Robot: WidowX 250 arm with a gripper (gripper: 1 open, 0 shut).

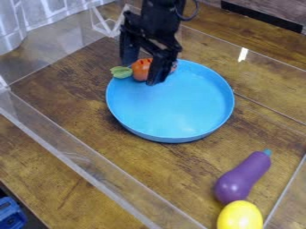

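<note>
My black gripper (143, 58) hangs open at the top middle, over the far part of a blue plate (170, 107). Its fingers straddle an orange object with a green top (121, 72), perhaps a carrot, at the plate's far left rim. The gripper partly hides that object, and I cannot tell whether they touch.
A purple eggplant (239, 179) and a yellow oval object (239, 217) lie on the wooden table at the lower right. A blue item (9, 215) sits in the lower left corner. Clear plastic edges border the table on the left.
</note>
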